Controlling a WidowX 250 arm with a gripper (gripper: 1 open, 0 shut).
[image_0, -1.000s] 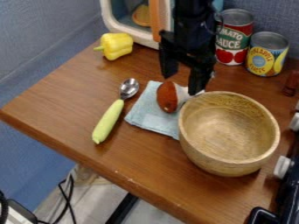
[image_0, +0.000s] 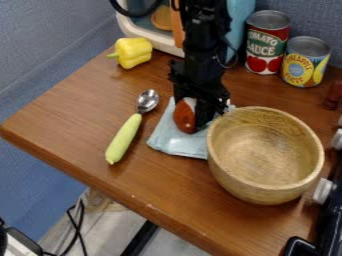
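My black gripper (image_0: 201, 90) reaches down from the top centre onto a red-orange oblong object (image_0: 185, 117), which lies on a pale blue cloth (image_0: 171, 140). The fingers are around or just beside the object, partly hidden; whether they are shut on it I cannot tell. A wooden bowl (image_0: 265, 155) stands right of the cloth.
A spoon (image_0: 147, 102) and a pale green cob-like item (image_0: 124, 138) lie left. A yellow pepper (image_0: 131, 53), a toy oven (image_0: 163, 30) and two cans (image_0: 265, 42) stand at the back. The left corner of the table is clear.
My gripper has come down onto the red-orange object and slightly left over the last second.
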